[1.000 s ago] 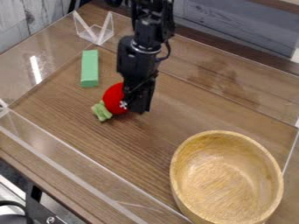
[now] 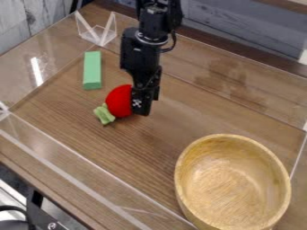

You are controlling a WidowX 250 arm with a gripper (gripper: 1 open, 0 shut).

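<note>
My gripper (image 2: pixel 136 106) is low in the middle of the camera view, at the right side of a red round object (image 2: pixel 118 101) with a light green end (image 2: pixel 103 115). Its fingers are dark, and I cannot make out whether they grip the red object or only stand beside it.
A green block (image 2: pixel 92 70) lies at the upper left. A large tan bowl (image 2: pixel 231 184) fills the lower right. A white wire-like item (image 2: pixel 95 29) stands at the top left. The wooden table (image 2: pixel 216 81) is clear to the right and lower left.
The red object looks about where it was.
</note>
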